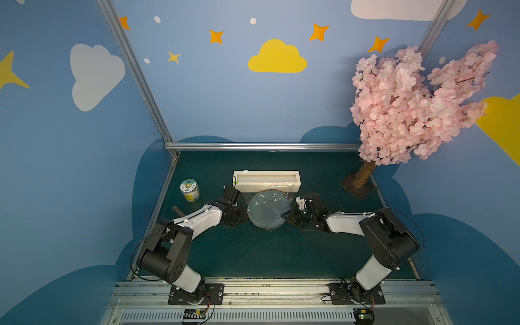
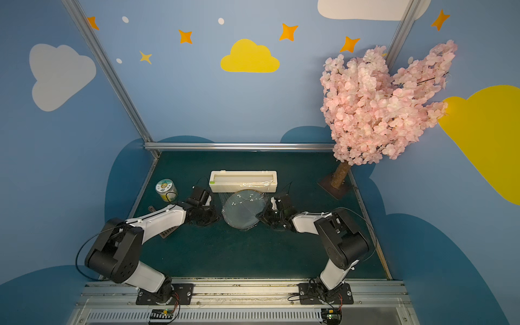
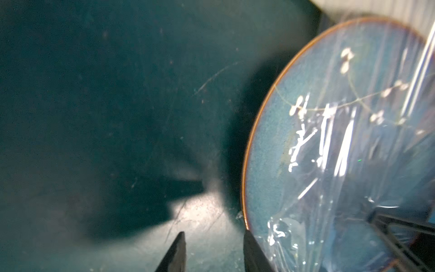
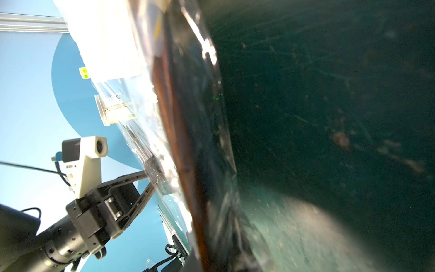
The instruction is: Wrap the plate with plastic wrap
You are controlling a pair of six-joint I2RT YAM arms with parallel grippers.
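Note:
A round blue plate (image 3: 271,149) with a brown rim and small white flowers lies mid-table, clear plastic wrap (image 3: 346,140) stretched over much of it. In the right wrist view, wrap (image 4: 228,149) also hangs past the plate's edge (image 4: 174,122). At the plate's left edge, my left gripper stands part open, its fingers apart and only bare table showing between them. My right gripper (image 1: 287,217) is at the plate's right side, shut on bunched wrap. Whether the rim is also between its fingers is hidden.
Right behind the plate stands the white wrap box (image 1: 266,180), film running from it. A can (image 1: 189,190) is at the back left, a dark tool (image 2: 168,231) lies under the left arm, and a pink blossom tree (image 1: 364,178) stands back right. The front table is clear.

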